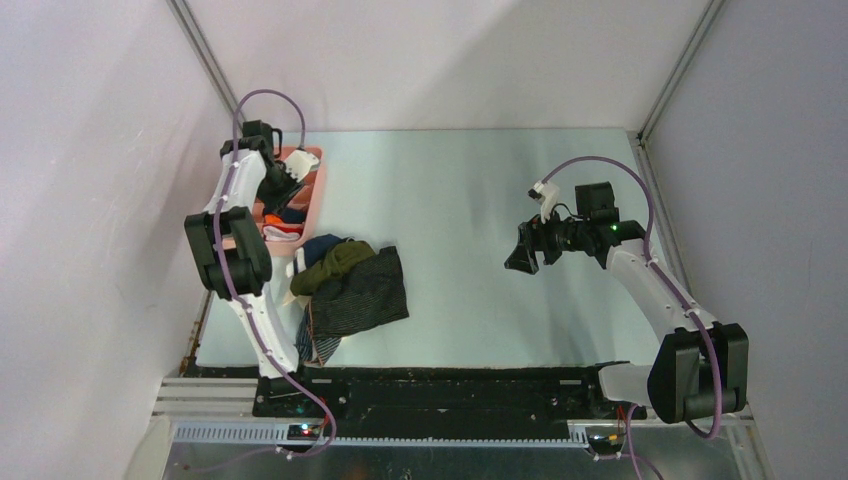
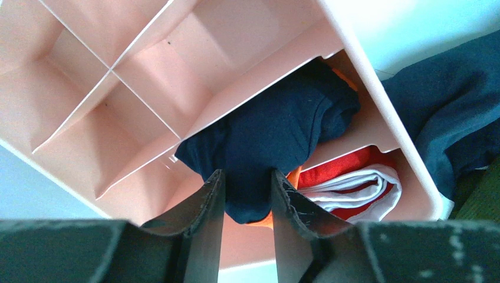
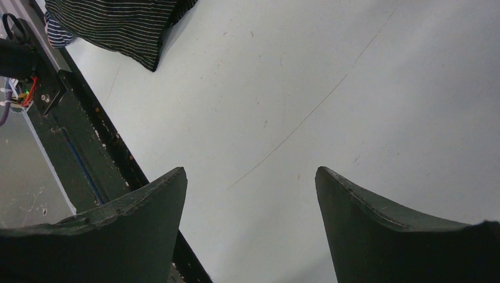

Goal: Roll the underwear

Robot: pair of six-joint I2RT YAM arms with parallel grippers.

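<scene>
My left gripper is over the divided pink box in the left wrist view, its fingers standing part open. A rolled dark navy garment (image 2: pixel 265 130) lies in one compartment, its near end showing in the gap between these fingers. Whether they touch it is hard to tell. Beside it sits a red and white garment (image 2: pixel 368 183); a bit of orange cloth (image 2: pixel 295 175) peeks out under the navy one. From above, my right gripper (image 1: pixel 522 262) hovers over the table's right side, open and empty in its own wrist view.
The pink box (image 1: pixel 313 200) stands at the back left, with several empty compartments. In front of it lies a loose clothing pile: navy cloth (image 1: pixel 318 247), olive cloth (image 1: pixel 335 268) and dark striped cloth (image 1: pixel 362 297). The table's middle (image 1: pixel 460 230) is clear.
</scene>
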